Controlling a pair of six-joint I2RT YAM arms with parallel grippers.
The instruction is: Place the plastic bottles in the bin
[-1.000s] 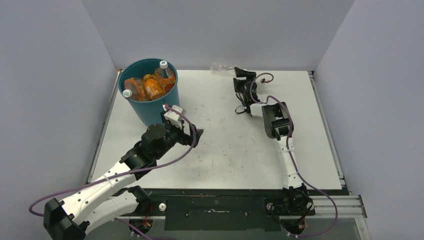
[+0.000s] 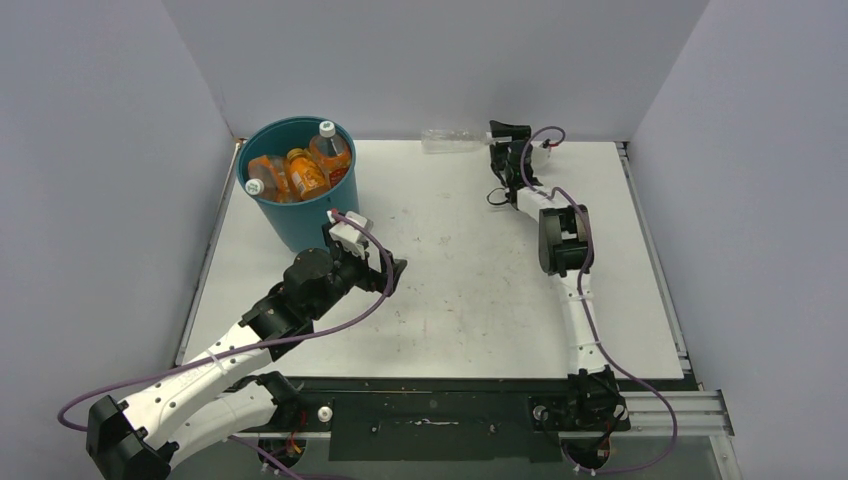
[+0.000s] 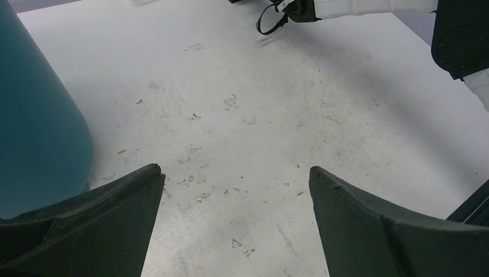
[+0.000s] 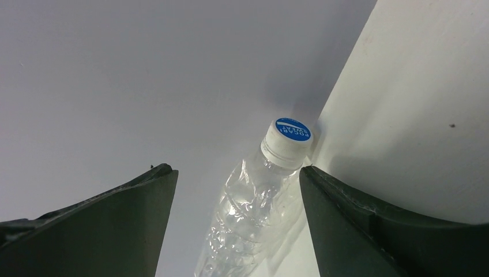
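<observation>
A clear empty bottle (image 2: 453, 141) lies on its side along the back wall, its cap end toward my right gripper (image 2: 497, 142). In the right wrist view the bottle (image 4: 245, 213) shows a white cap with a blue top, apart from the left finger and overlapping the tip of the right finger (image 4: 352, 231). That gripper is open, nothing gripped. The teal bin (image 2: 300, 225) at the back left holds several bottles with orange labels or contents. In front of the bin, my left gripper hangs open and empty above the table.
The white table (image 2: 450, 270) is bare in its middle, with small dark marks on it. Behind the bottle rises the grey back wall (image 2: 430, 70). A side of the bin (image 3: 40, 115) stands close by in the left wrist view.
My right gripper shifted right and toward the wall. The bottle's cap end has swung a little toward the wall. The left arm has stayed still.
</observation>
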